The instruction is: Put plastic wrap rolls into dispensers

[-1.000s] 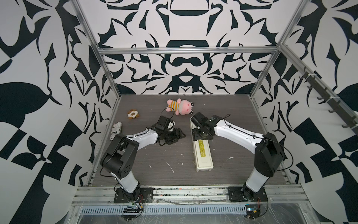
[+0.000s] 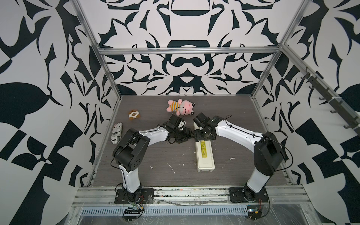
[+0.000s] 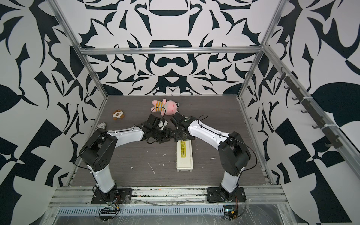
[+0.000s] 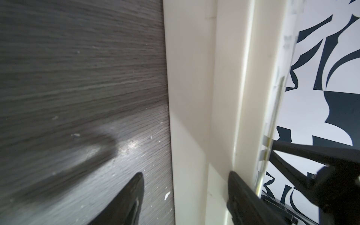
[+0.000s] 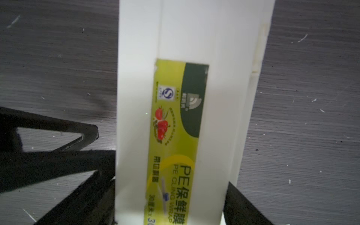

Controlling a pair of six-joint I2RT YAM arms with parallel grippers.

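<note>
A long white cling wrap dispenser (image 2: 204, 161) with a yellow-green label (image 5: 172, 135) lies lengthwise at the table's centre, upper part hidden under my right gripper (image 2: 202, 135). In the right wrist view that gripper's fingers stand either side of it, part open; whether they touch it is unclear. My left gripper (image 2: 186, 135) is at the dispenser's left side. In the left wrist view its fingers are apart, the right one against or just in front of the white dispenser side (image 4: 191, 93). I cannot make out a separate roll.
A pink pig plush (image 2: 183, 106) lies at the back, a small brown-and-white toy (image 2: 133, 114) at back left, and a printed cylindrical item (image 2: 116, 133) by the left wall. The table's right side is clear.
My left gripper has moved right, up against the dispenser. The dispenser looks slightly straighter, its far end shifted a little right. My right gripper has shifted slightly.
</note>
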